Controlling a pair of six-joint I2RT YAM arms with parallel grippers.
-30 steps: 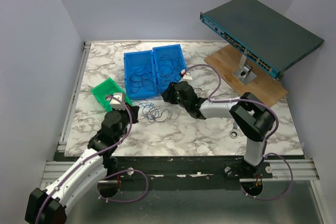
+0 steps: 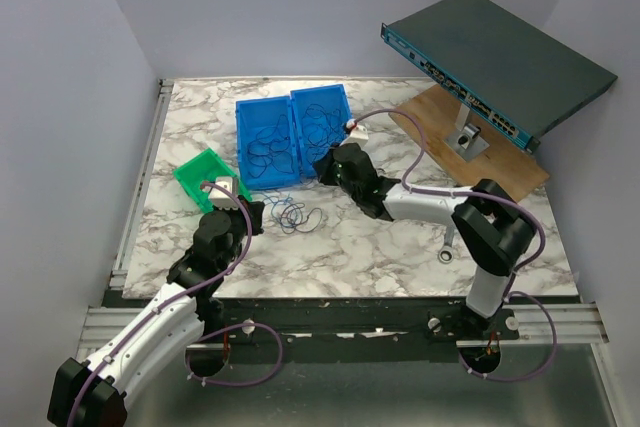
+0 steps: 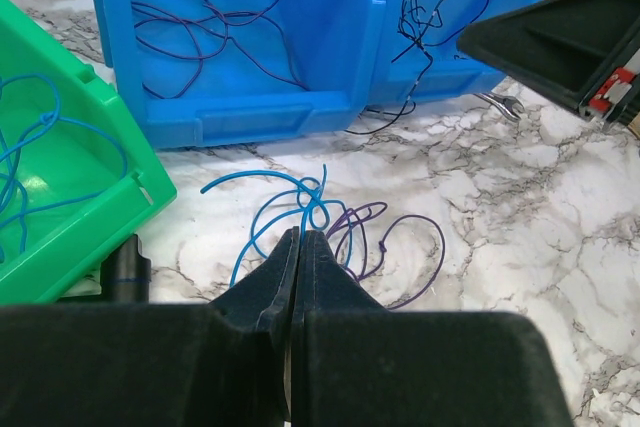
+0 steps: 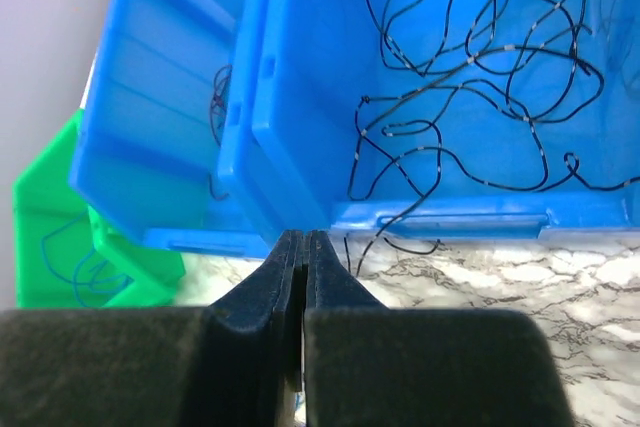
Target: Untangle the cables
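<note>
Blue cable (image 3: 262, 217) and purple cable (image 3: 436, 247) lie in loops together on the marble table in the left wrist view; whether they are knotted, I cannot tell. My left gripper is shut, its tips overlapping these loops in the picture, nothing visible between its fingers. Black cable (image 4: 470, 62) is coiled in the right blue bin (image 4: 300, 97), a length of it hanging over the front wall onto the table. Near that wall my right gripper is shut; the hanging length passes beside its tips, and nothing shows between them.
The left blue bin (image 2: 268, 112) holds dark purplish cable, and the green bin (image 2: 190, 179) holds blue cable. A wrench (image 3: 503, 104) lies by the right blue bin. At the back right a rack unit (image 2: 500, 57) stands over a wooden board (image 2: 420, 107). The front table is largely clear.
The right gripper's fingers, spread one second ago, have come together. Its arm has shifted outward to the right, and the gripper slightly right and back. The left arm and the loops look unchanged.
</note>
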